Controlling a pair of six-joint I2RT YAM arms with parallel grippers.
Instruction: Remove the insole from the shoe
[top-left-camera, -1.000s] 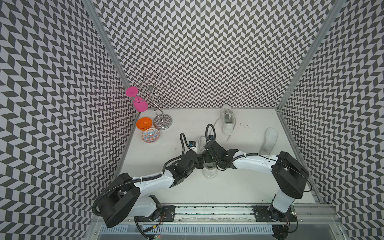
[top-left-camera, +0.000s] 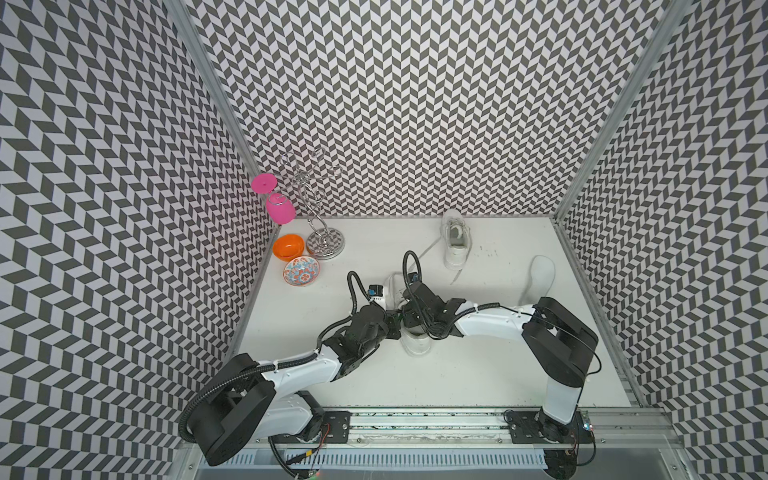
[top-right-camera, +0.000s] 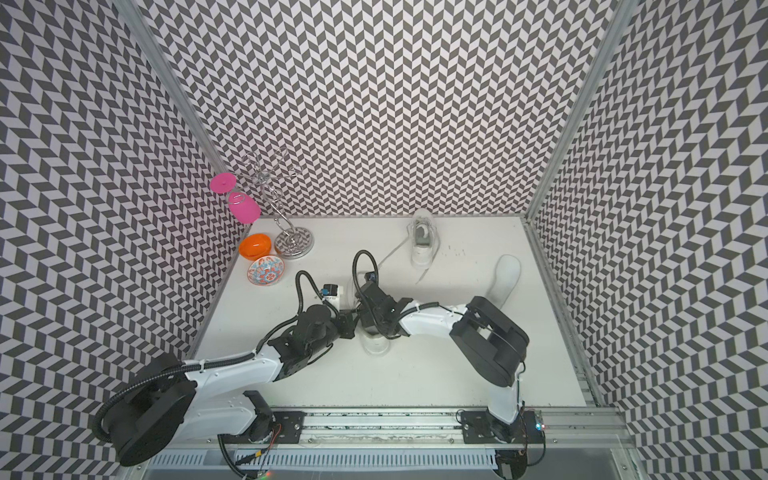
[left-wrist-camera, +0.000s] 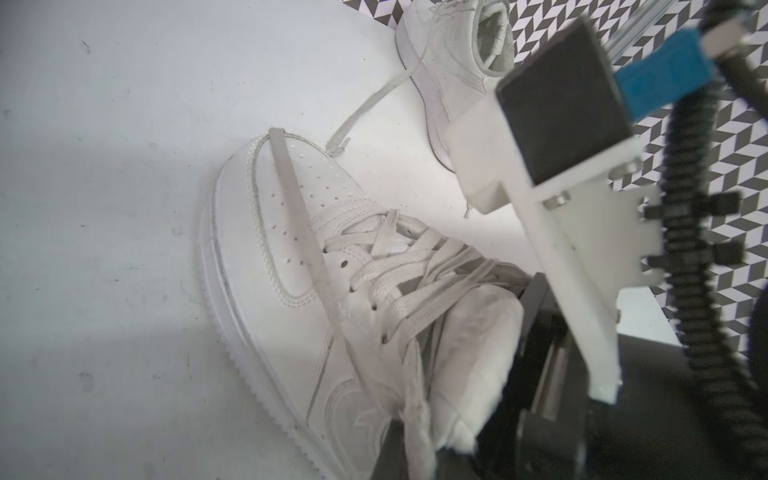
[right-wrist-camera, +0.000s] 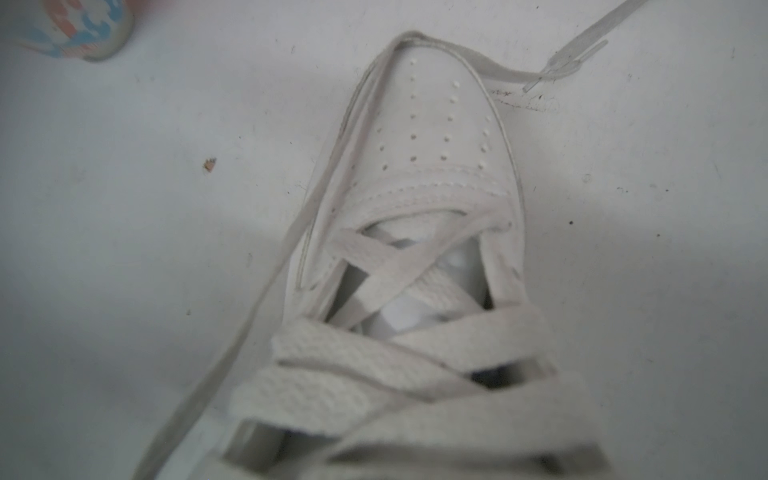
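A white sneaker (left-wrist-camera: 240, 232) lies in the middle of the table, largely hidden in both top views under my grippers; its heel (top-left-camera: 416, 344) shows below them. My left gripper (top-left-camera: 393, 321) is at the shoe's side, low beside the tongue (left-wrist-camera: 476, 344) and laces. My right gripper (top-left-camera: 406, 313) is over the collar; the right wrist view shows laces and toe (right-wrist-camera: 424, 120), not the fingertips. Both are shut; whether anything thin is between their fingers is hidden. A second sneaker (top-left-camera: 456, 252) stands at the back, and a loose insole (top-left-camera: 540, 276) lies at the right.
At the back left are an orange bowl (top-left-camera: 288, 246), a patterned bowl (top-left-camera: 301, 272) and a metal stand (top-left-camera: 324, 244) holding pink items (top-left-camera: 280, 209). The table's front and left middle are clear.
Both grippers have shifted slightly left over the last second, with the shoe between them moving slightly too. The second shoe and loose insole have not moved.
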